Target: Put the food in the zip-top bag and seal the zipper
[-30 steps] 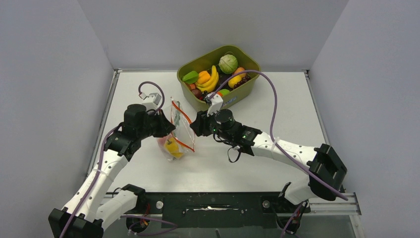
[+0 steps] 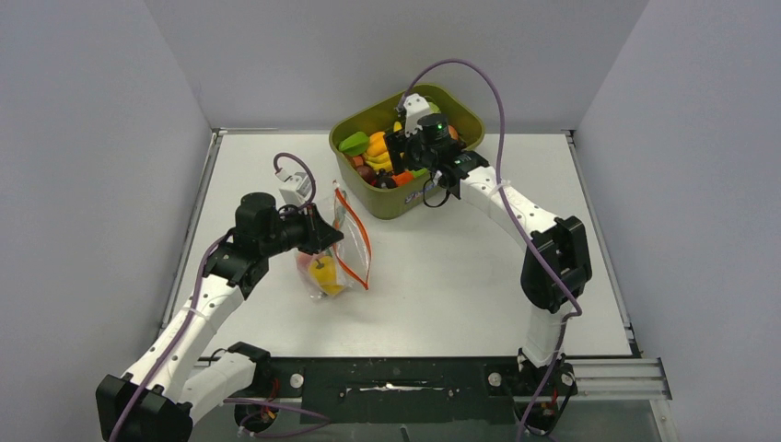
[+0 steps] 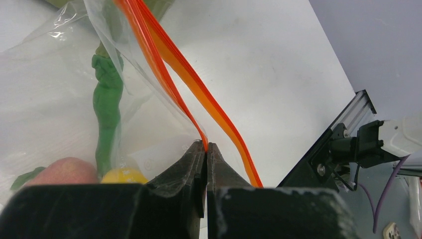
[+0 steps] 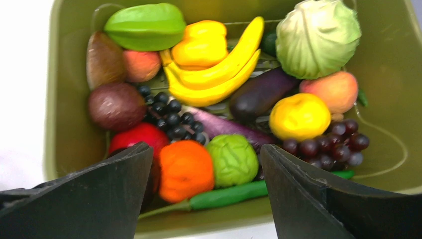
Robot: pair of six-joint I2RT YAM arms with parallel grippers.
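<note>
A clear zip top bag with an orange zipper hangs at the left middle of the table, its mouth spread. My left gripper is shut on one side of the bag's mouth, near the zipper. Inside the bag lie a green pepper, a reddish fruit and a yellow pepper. Over the olive bin of food is my right gripper, its fingers apart with nothing held. An orange pumpkin, a green sprout and a long green chili appear between and below its fingertips.
The bin also holds bananas, an eggplant, a cabbage, grapes and other food. Its rim lies below the right gripper. Bare white table lies at the front right.
The right arm has swung from beside the bag up and back to over the bin. My left gripper has shifted slightly right, and the bag with it.
</note>
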